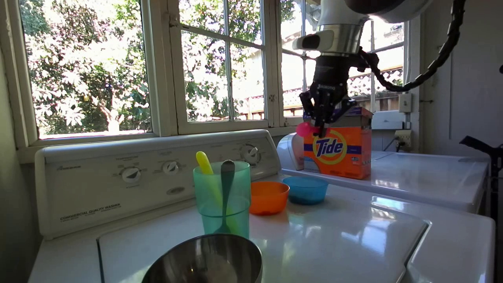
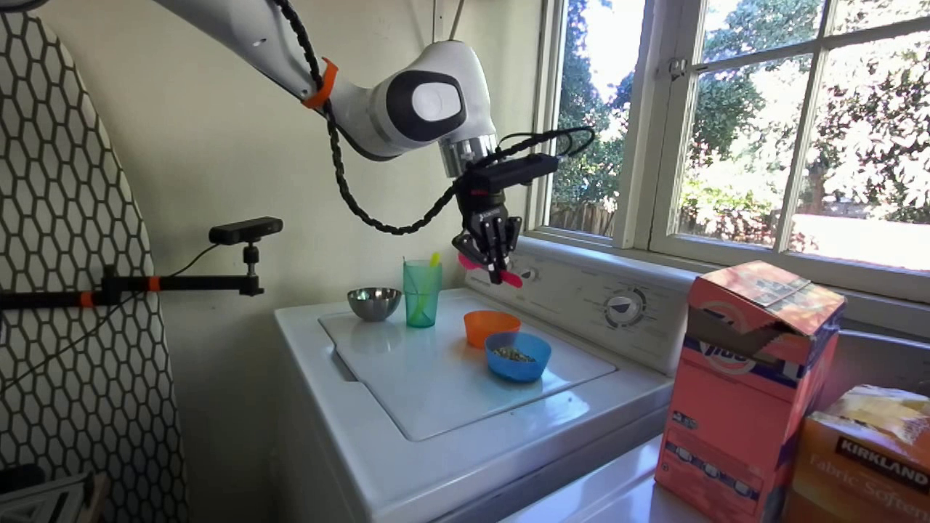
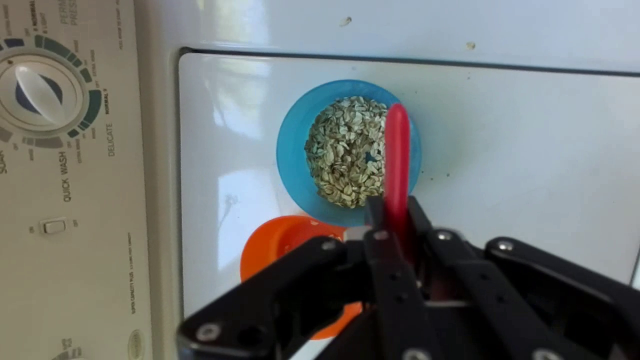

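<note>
A pink spoon (image 3: pixel 396 157) is clamped between the fingers of my gripper, which is shut on its handle. In exterior view 1 the spoon's round bowl (image 1: pixel 305 129) juts out to the left of the gripper (image 1: pixel 321 132), in front of the Tide box. Below, well apart from the spoon, rests the blue bowl (image 2: pixel 518 366), holding oat flakes (image 3: pixel 346 153). An orange bowl (image 2: pixel 490 326) sits right beside it, partly hidden by my fingers in the wrist view. Whether the spoon carries anything cannot be seen.
A green cup (image 2: pixel 422 295) with a yellow spoon and a dark one stands near a metal bowl (image 2: pixel 375 303). The washer's control panel (image 1: pixel 155 181) rises behind them. A Tide box (image 1: pixel 337 151) stands beyond the bowls. Much of the washer lid is clear.
</note>
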